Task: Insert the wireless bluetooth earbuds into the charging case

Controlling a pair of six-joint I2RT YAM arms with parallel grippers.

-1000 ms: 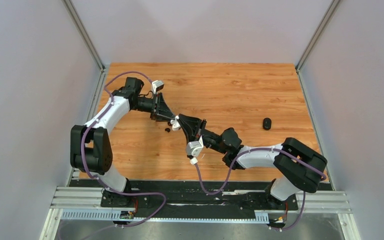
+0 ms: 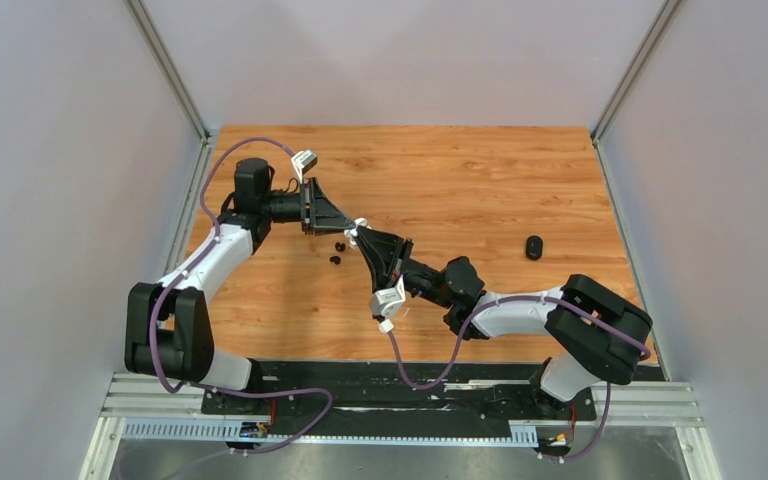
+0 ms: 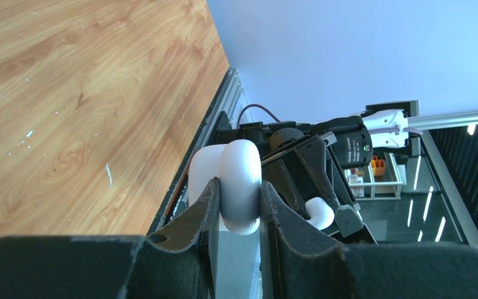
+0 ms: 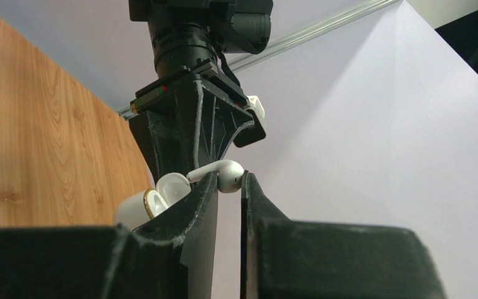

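Note:
My left gripper (image 2: 345,225) and my right gripper (image 2: 360,233) meet above the table's middle-left. In the left wrist view my left gripper is shut on the white charging case (image 3: 239,180); a white earbud (image 3: 318,212) shows beyond it, at the right gripper. In the right wrist view my right gripper is shut on that earbud (image 4: 227,169), its stem pointing left, just beside the case (image 4: 138,208), whose lid (image 4: 171,185) stands open.
A black oval object (image 2: 534,247) lies on the right of the wooden table (image 2: 440,180). Small dark pieces (image 2: 336,259) lie below the left gripper. The back of the table is clear.
Over the last second my left arm and gripper shifted slightly left, carrying the case. The right arm is nearly still.

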